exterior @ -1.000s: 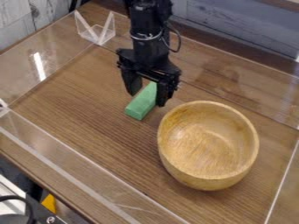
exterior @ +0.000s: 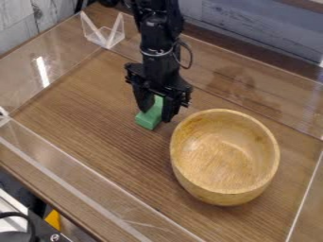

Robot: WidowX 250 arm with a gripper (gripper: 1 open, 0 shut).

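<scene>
My black gripper (exterior: 158, 92) reaches down from the top centre, its fingertips lowered around a small green object (exterior: 149, 117) on the wooden table. The object is partly covered by the gripper; whether the fingers touch it I cannot tell.
A large round tan wooden bowl (exterior: 225, 159) lies just right of the green object. A clear plastic item (exterior: 106, 30) stands at the back left. The left of the table (exterior: 82, 142) is mostly clear. Black cables lie at the lower left corner.
My gripper has come lower over the green object and now hides more of it.
</scene>
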